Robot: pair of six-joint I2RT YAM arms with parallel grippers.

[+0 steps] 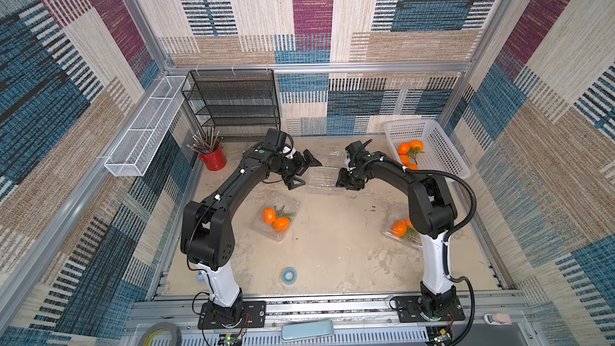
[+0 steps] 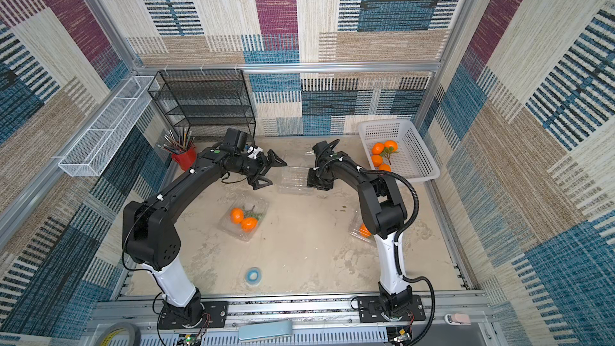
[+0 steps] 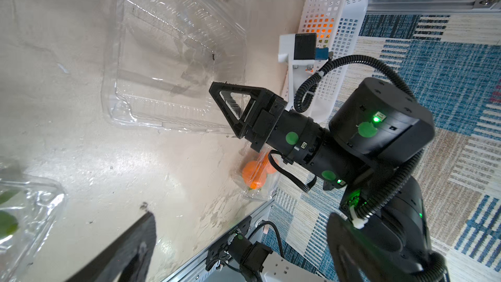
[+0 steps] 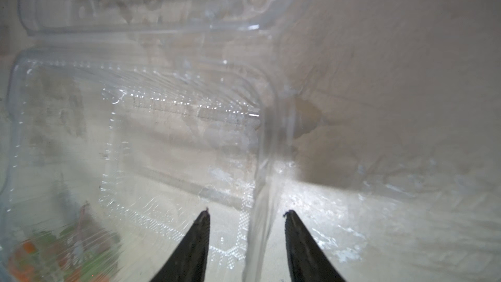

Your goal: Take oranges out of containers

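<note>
An empty clear plastic container (image 1: 322, 179) lies between the two arms, its lid opened toward the back. My right gripper is part open at one side of it; the container's rim (image 4: 266, 162) runs into the gap between the fingers, and contact cannot be judged. My left gripper (image 1: 310, 173) stands open at the opposite side, with nothing between its blurred fingers. A second clear container (image 1: 278, 234) at front left holds oranges (image 1: 280, 224) with green leaves. At right, another container (image 2: 356, 234) with oranges (image 1: 399, 228) is partly covered by the right arm.
A white basket (image 1: 453, 147) with several oranges (image 1: 416, 145) stands at back right. Blue tape (image 1: 289, 276) lies near the front edge. A red cup of brushes (image 1: 213, 158) and a black rack (image 1: 233, 99) occupy back left. The table's front middle is clear except for the blue tape.
</note>
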